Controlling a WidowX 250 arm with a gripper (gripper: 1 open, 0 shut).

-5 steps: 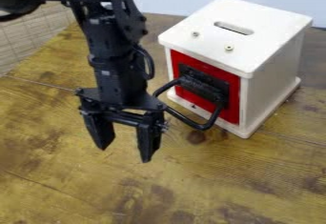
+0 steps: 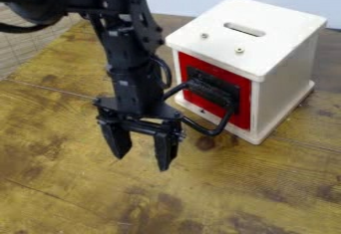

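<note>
My black gripper hangs open in the middle of the camera view, its two fingers apart with nothing between them, above the wooden surface. To its right stands a white box with a slot and two small knobs on top and a red front panel. A black bar handle juts from that panel, close to the right of my gripper.
The wooden table is clear at the front and left. A tiled surface shows at the back left, and a pale wall rises behind the box.
My arm and gripper have moved a little to the right, toward the box. The box looks unchanged.
</note>
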